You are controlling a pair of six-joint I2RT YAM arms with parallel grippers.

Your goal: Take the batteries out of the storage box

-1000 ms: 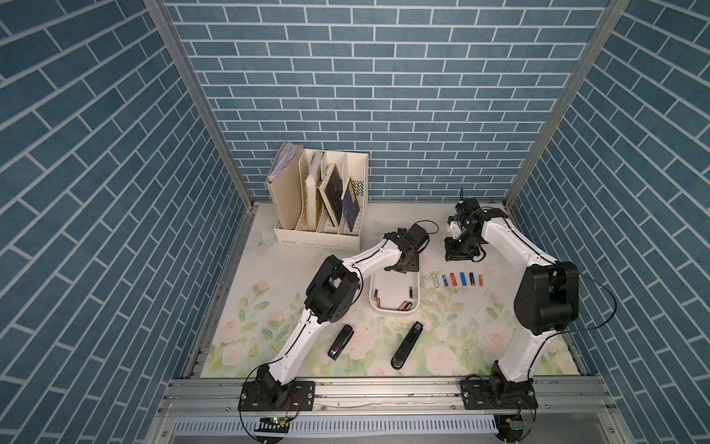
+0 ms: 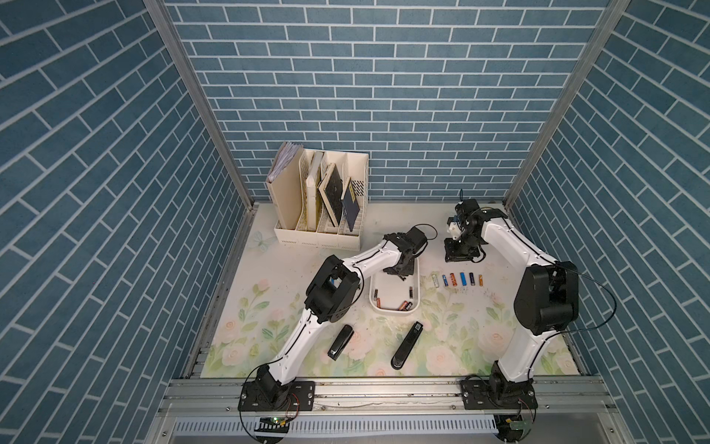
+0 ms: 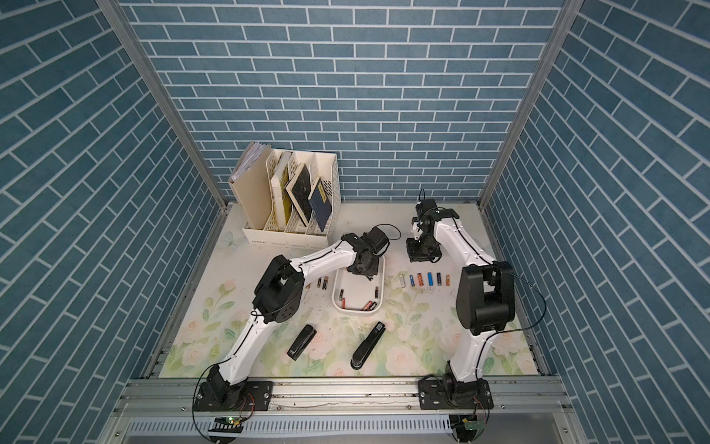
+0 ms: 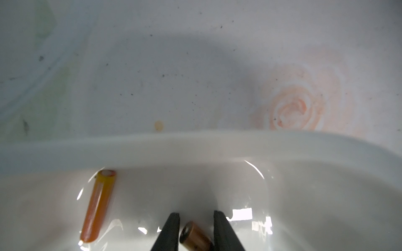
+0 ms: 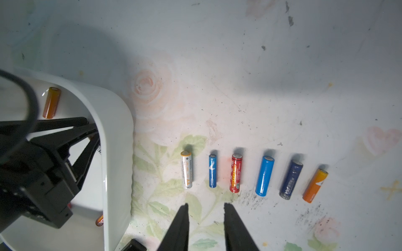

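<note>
The white storage box stands mid-table with several batteries inside. My left gripper reaches into its far part. Its fingers are part open, and the end of a brown battery shows between the fingers, right by the left one; the rest is cut off by the frame. An orange battery lies apart to the left in the left wrist view. More batteries lie at the box's near end. Right of the box, my right gripper hangs open and empty over the table.
Right of the box, several batteries lie in a row. More small batteries lie on the table left of it. Two black staplers are in front. A file holder with books stands back left.
The left gripper has shifted slightly within the box, and its dark fingertips now show below the wrist. The right arm and the battery row stay put.
</note>
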